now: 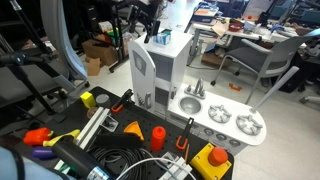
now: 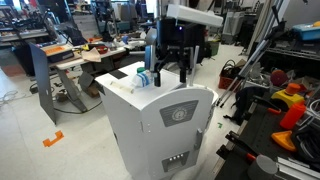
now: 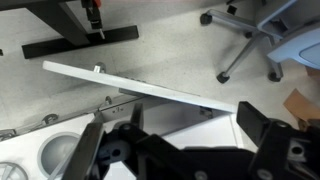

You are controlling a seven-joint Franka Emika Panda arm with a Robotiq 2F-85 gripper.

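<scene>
The white cabinet point(image 2: 138, 122) of a toy kitchen has a tall white door point(image 2: 180, 118) on its front, which stands ajar. In exterior view 1 that door point(image 1: 143, 72) angles out to the left of the cabinet body. My gripper point(image 2: 170, 78) is by the top of the door, pointing down, its two dark fingers spread. From the wrist, the door's top edge point(image 3: 150, 88) crosses as a slanting white strip beyond the open gripper. Nothing is seen held between the fingers. Whether a finger touches the door, I cannot tell.
A sink point(image 1: 190, 105) and stove burners point(image 1: 249, 124) lie right of the cabinet. Small items point(image 2: 147, 76) sit on its top. A dark table with tools and a red can point(image 1: 158, 134) is in front. A grey chair point(image 1: 258, 57) stands behind.
</scene>
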